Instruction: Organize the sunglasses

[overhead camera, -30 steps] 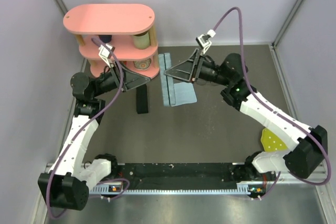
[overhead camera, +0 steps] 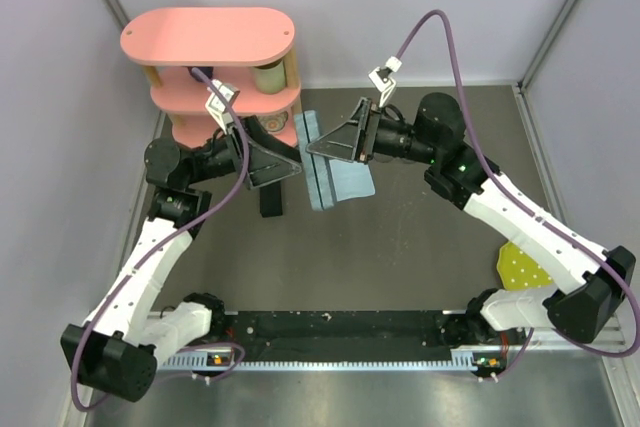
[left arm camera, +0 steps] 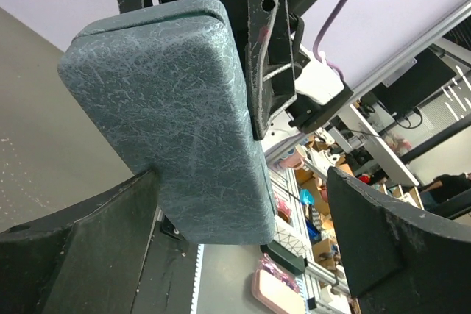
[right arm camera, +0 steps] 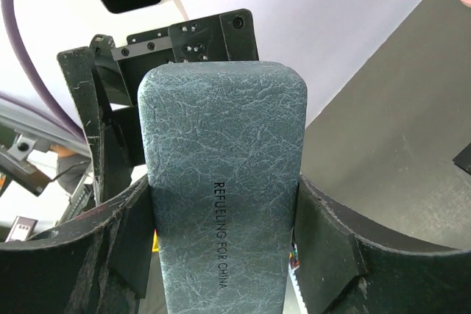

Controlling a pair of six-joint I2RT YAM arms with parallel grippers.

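A long grey-blue leathery case (overhead camera: 313,160), printed "REFUELING FOR CHINA" in the right wrist view (right arm camera: 224,145), stands up between the two grippers. My right gripper (overhead camera: 312,147) is shut on it, its pads on both sides of the case. My left gripper (overhead camera: 290,169) is open just left of the case; in the left wrist view the case (left arm camera: 169,115) fills the space ahead of and between its fingertips. A light blue cloth (overhead camera: 353,178) lies on the grey table behind the case, and a black oblong (overhead camera: 270,204) lies partly hidden under the left gripper.
A pink tiered shelf (overhead camera: 206,33) with containers stands at back left. A yellow dotted object (overhead camera: 520,267) lies at the right edge. The front and right middle of the table (overhead camera: 420,247) are clear.
My left gripper has moved rightward and down in the picture, close to the case.
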